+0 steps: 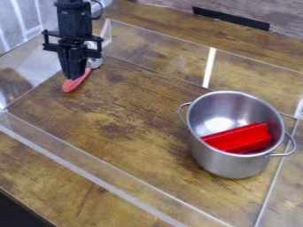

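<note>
My black gripper [73, 60] is at the upper left, shut on a pinkish-red elongated object [76, 82] that lies on the table. A small pale piece shows just right of the fingers; what it belongs to is unclear. On the right, a steel pot [232, 155] with two handles holds a red block [243, 136].
The wooden table [119, 151] is clear across the middle and lower left. Transparent panels or edges run along the left and around the work area. A short white glint shows on the transparent panel at the upper middle.
</note>
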